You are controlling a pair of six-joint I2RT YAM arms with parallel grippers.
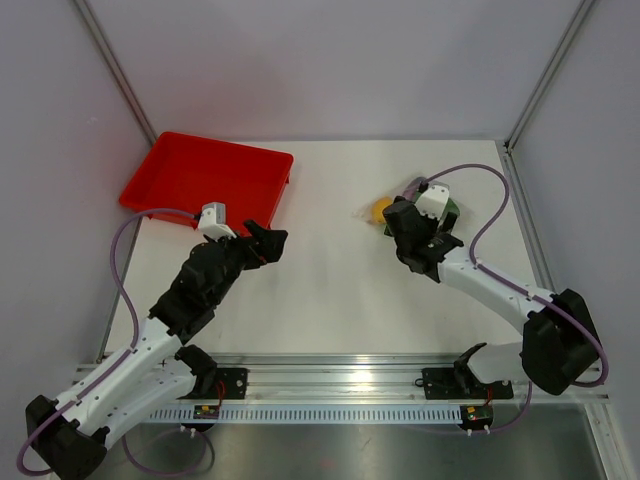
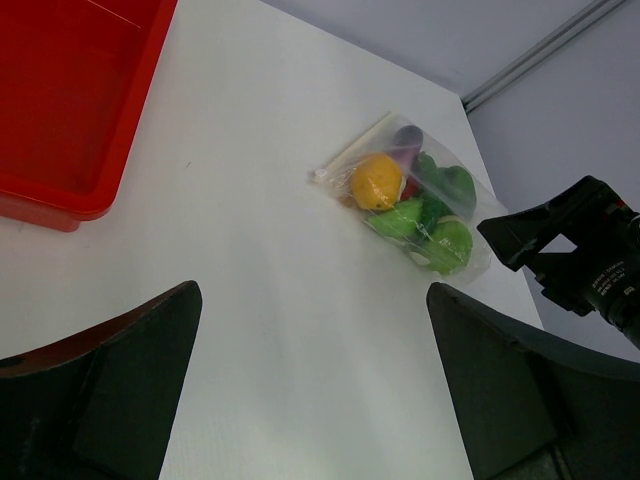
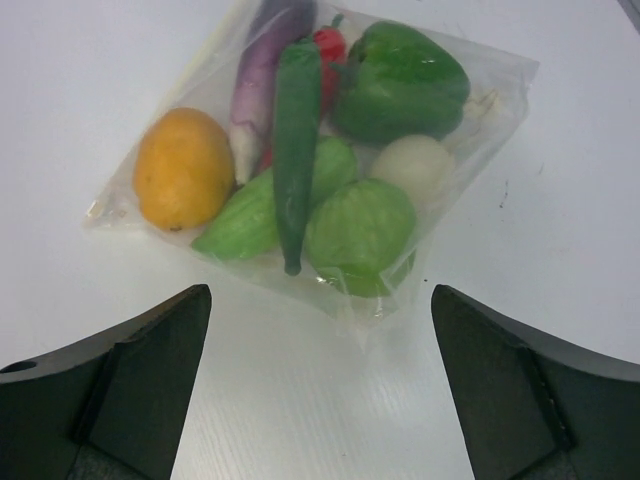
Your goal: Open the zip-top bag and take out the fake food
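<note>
A clear zip top bag (image 2: 478, 205) lies flat on the table's far right, with the fake food sealed from view only by its thin film. In the right wrist view I make out an orange fruit (image 3: 183, 168), an eggplant (image 3: 265, 75), a long green pepper (image 3: 295, 150), a red pepper (image 3: 330, 60), a green bell pepper (image 3: 405, 85) and several other pieces inside. My right gripper is open above the bag's near side, apart from it. Far to the bag's left, my left gripper hangs open and empty over the table.
At the back left stands an empty red bin (image 1: 215, 170). Between bin and bag the white table (image 1: 330, 260) is bare. A wall (image 1: 590, 150) borders the right side.
</note>
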